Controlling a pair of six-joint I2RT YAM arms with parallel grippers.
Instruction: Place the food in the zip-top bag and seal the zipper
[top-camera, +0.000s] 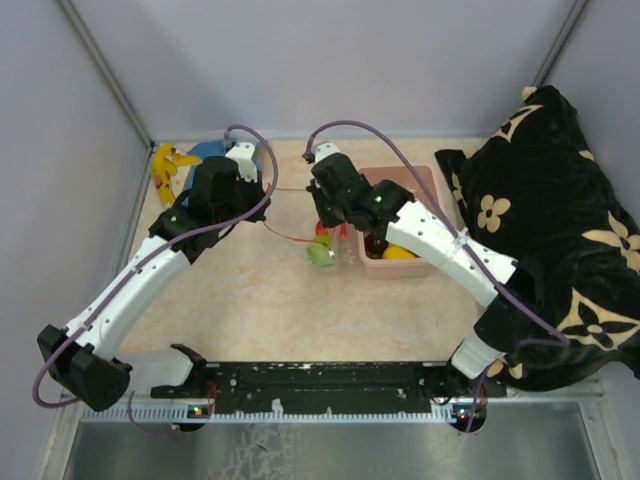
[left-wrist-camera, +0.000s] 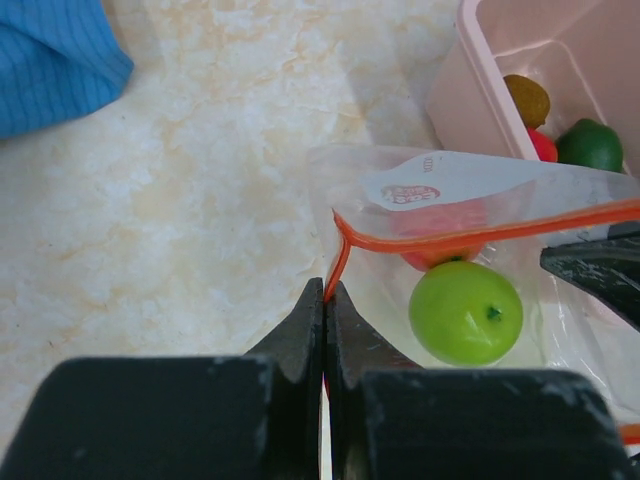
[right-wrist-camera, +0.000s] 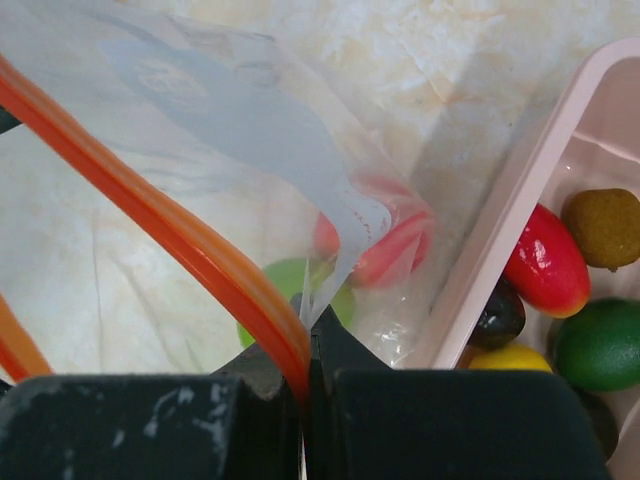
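A clear zip top bag (left-wrist-camera: 370, 180) with an orange zipper edge hangs between my two grippers, its mouth stretched and parted. My left gripper (top-camera: 264, 212) is shut on one end of the orange edge; in the left wrist view that edge (left-wrist-camera: 345, 245) runs into its fingertips. The other end is pinched by my right gripper (top-camera: 325, 222), where the orange strip (right-wrist-camera: 250, 290) enters the shut fingers. Inside the bag lie a green apple-like fruit (left-wrist-camera: 466, 313) and a red food piece (right-wrist-camera: 385, 235), both seen through the film.
Right of the bag stands a pink bin (top-camera: 400, 268) with several toy foods, among them a yellow one (top-camera: 397, 252). A blue cloth (left-wrist-camera: 50, 60) and a yellow banana-like toy (top-camera: 165, 170) lie at the back left. The front table is clear.
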